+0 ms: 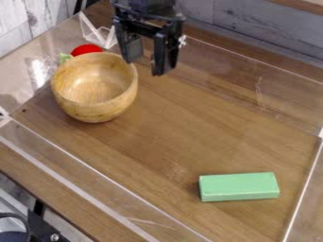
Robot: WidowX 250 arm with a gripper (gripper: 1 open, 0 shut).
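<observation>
My black gripper (145,52) hangs open at the top centre of the view, just above and right of the back rim of a wooden bowl (94,101). Nothing shows between its fingers. The bowl looks empty. A red round object with a green top (86,51) lies behind the bowl on the left, partly hidden by it. A mint-green block (239,186) lies at the lower right of the table, well apart from the gripper.
A white wire rack (98,30) stands at the back left, partly behind the arm. The wooden table (202,123) is clear in the middle and right, except for the mint-green block. Pale walls or rails border its back and sides.
</observation>
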